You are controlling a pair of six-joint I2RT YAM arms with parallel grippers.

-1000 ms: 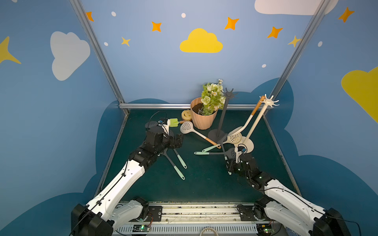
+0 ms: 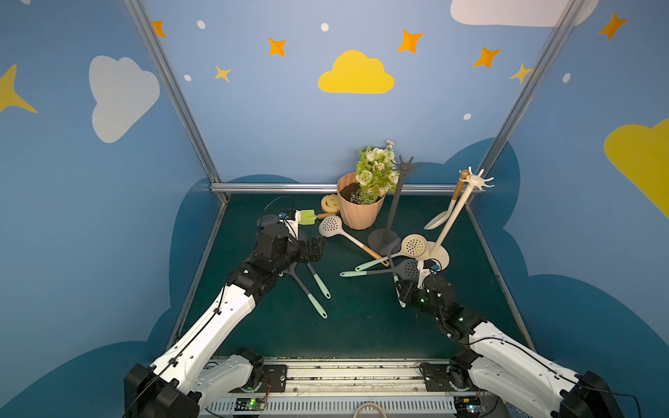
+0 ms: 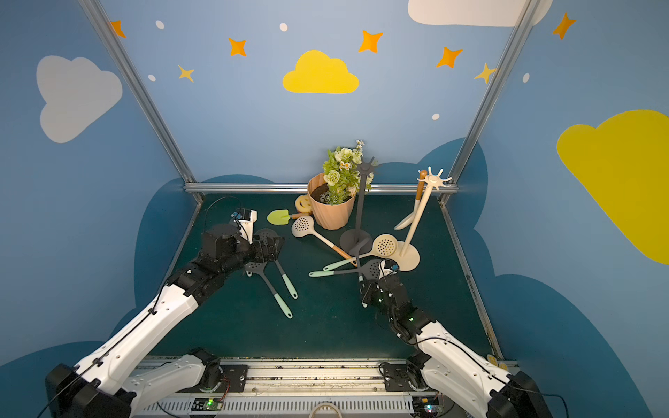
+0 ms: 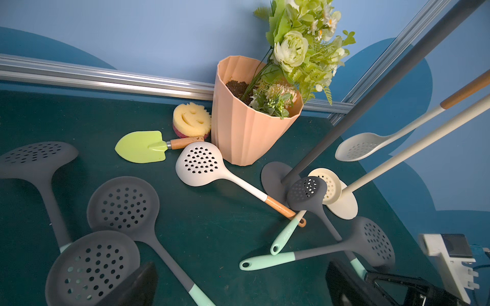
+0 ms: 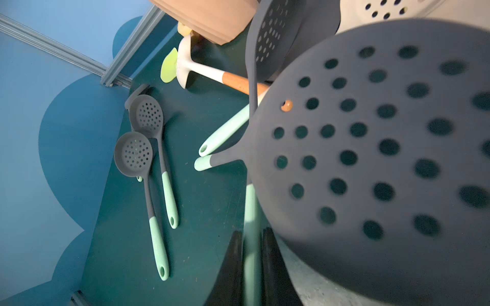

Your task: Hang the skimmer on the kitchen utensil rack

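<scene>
My right gripper is shut on the mint-green handle of a dark grey skimmer [image 4: 306, 192]. Its head tilts up in front of the dark rack's base. A second dark skimmer [image 5: 357, 148] fills much of the right wrist view, close beside the held handle. The dark rack [image 2: 395, 205] stands upright with hooks at its top. Right of it is a cream rack [image 2: 453, 217], on which a white spoon-shaped skimmer [image 4: 359, 145] with an orange-brown handle hangs. My left gripper is open above the left side of the table, nothing between its fingers.
A cream skimmer [image 2: 414, 245] and a white skimmer [image 2: 331, 225] lie near the rack bases. Several dark skimmers [image 4: 122, 206] lie at the left. A flowerpot [image 2: 359, 209], a sponge [image 4: 192, 119] and a green trowel [image 4: 142, 147] stand or lie behind. The table's front middle is bare.
The hanging white skimmer has swung away to the back. My right gripper has shifted slightly left with the held handle, and the nearby dark skimmer has moved slightly left. The left arm looks still.
</scene>
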